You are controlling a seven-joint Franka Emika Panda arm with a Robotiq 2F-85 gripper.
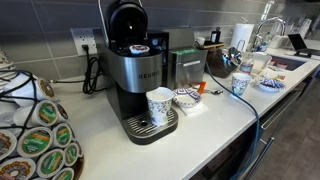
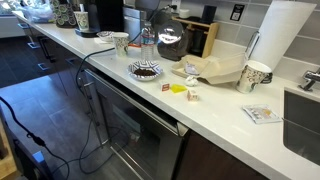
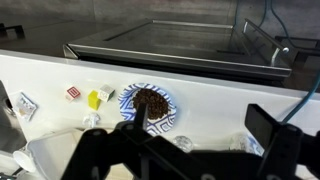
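In the wrist view my gripper stands open, its two dark fingers [image 3: 262, 125] spread wide with nothing held between them. It hangs over the white counter, beside a patterned plate [image 3: 150, 108] heaped with small brown bits. A coffee machine [image 1: 140, 72] has its lid [image 1: 125, 22] raised, and a patterned paper cup [image 1: 160, 105] sits on its drip tray. Neither exterior view clearly shows the gripper.
Small blocks, one of them yellow [image 2: 177, 88], lie close to the plate [image 2: 145, 71]. A paper cup [image 2: 255, 74] stands left of the sink [image 2: 302, 115]. Pods fill a rack [image 1: 38, 130] at the near left. A blue cable [image 1: 252, 110] crosses the counter's edge.
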